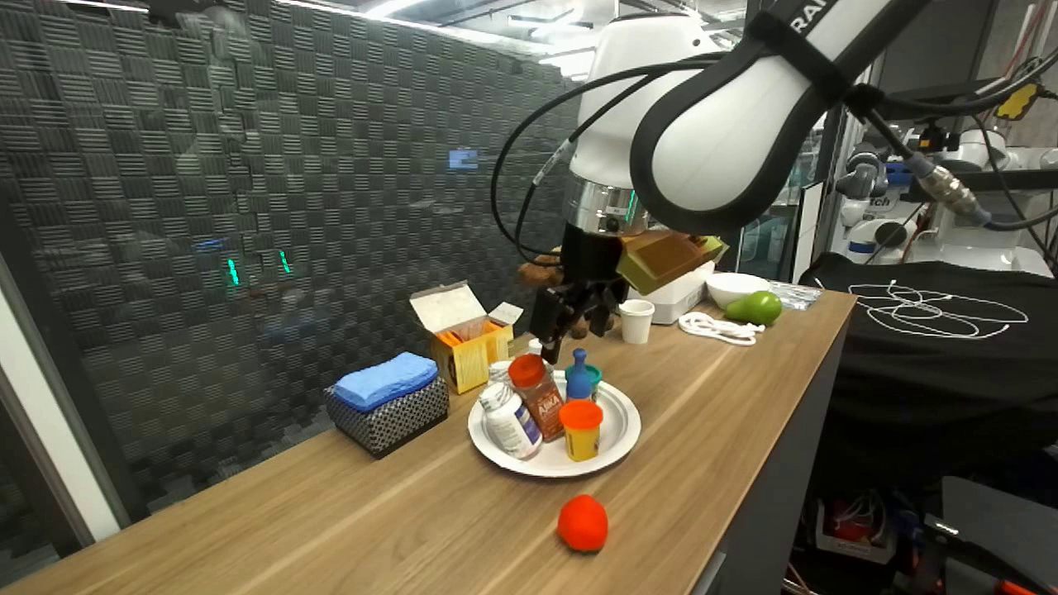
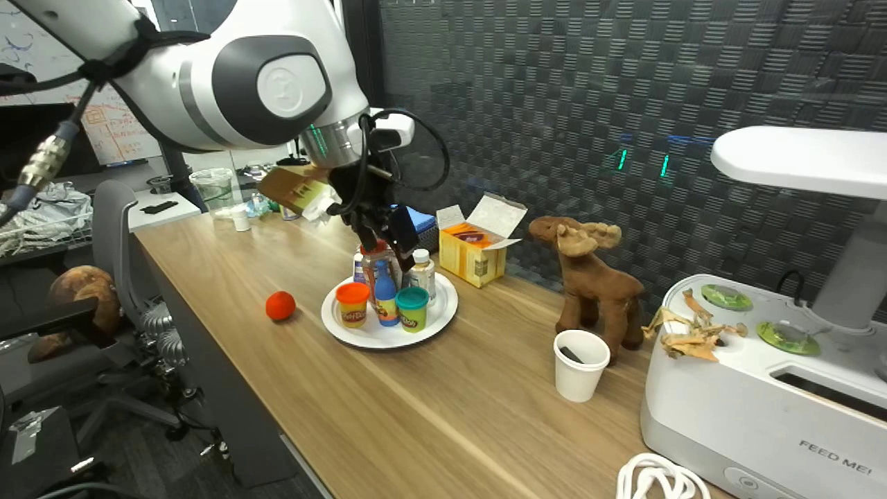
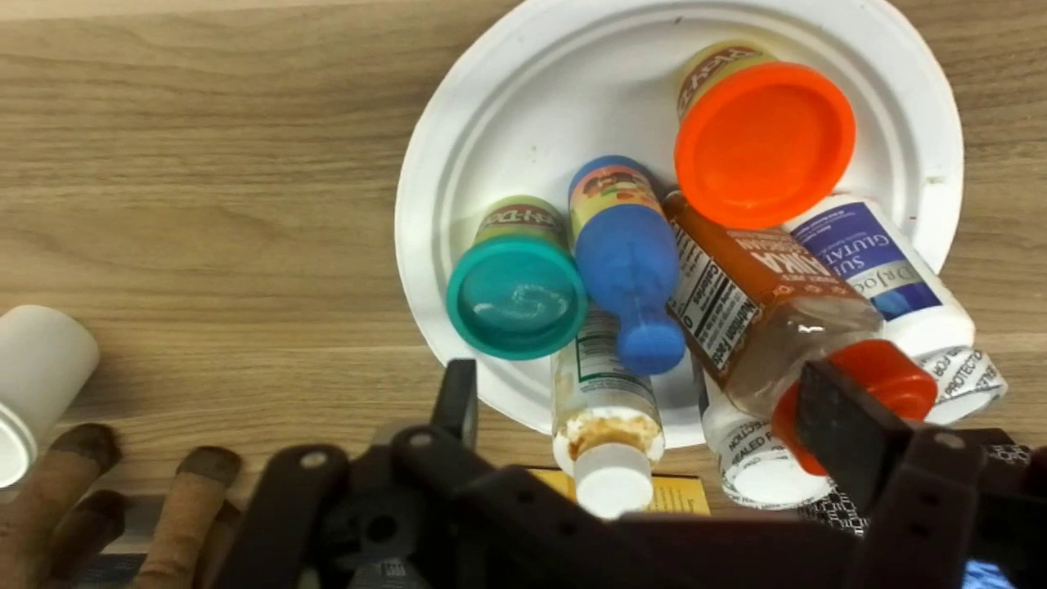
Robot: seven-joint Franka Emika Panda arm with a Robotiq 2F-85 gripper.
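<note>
My gripper stands open above the far side of the white plate (image 1: 620, 446), nothing held between its fingers. A blue bottle (image 3: 628, 250) stands upright between the fingers' sides, below them. Close to the right finger (image 3: 849, 422) is the red cap of a brown-orange spice bottle (image 1: 545, 405), which leans over; whether they touch I cannot tell. A white supplement bottle (image 1: 511, 421) tilts beside it. The plate also bears an orange-lidded tub (image 2: 353, 304), a teal-lidded tub (image 2: 411, 309), a clear bottle with a white cap (image 2: 422, 274) and another white-capped bottle (image 3: 766, 456).
Behind the plate stand an open yellow box (image 2: 472, 258) and a dark basket with a blue cloth (image 1: 384, 382). A red ball (image 1: 582, 522) lies in front. A plush moose (image 2: 599, 287) and a paper cup (image 2: 579, 366) stand to one side. The counter's front is mostly clear.
</note>
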